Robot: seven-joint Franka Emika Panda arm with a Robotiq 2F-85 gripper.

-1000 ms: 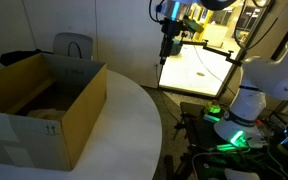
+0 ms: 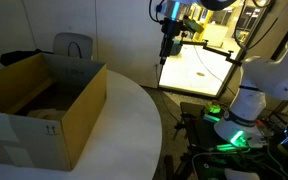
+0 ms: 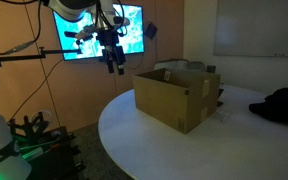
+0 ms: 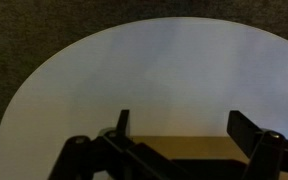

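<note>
My gripper is open, its two black fingertips wide apart with nothing between them. Seen from outside, the gripper [image 2: 162, 64] hangs high above the table, pointing down. A large cardboard box [image 2: 69, 125] with its top open stands on the white table [image 2: 119, 140]. Something brown lies low inside it, too unclear to name. In the wrist view a strip of brown cardboard box [image 4: 189, 147] shows at the bottom, between and behind the fingers.
Bare tabletop lies around the box's near side. A dark cloth-like heap [image 3: 279, 106] rests at the table's far right in the second exterior view. A chair [image 2: 74, 45] stands behind the table. Cables hang by the arm's base [image 2: 239, 125].
</note>
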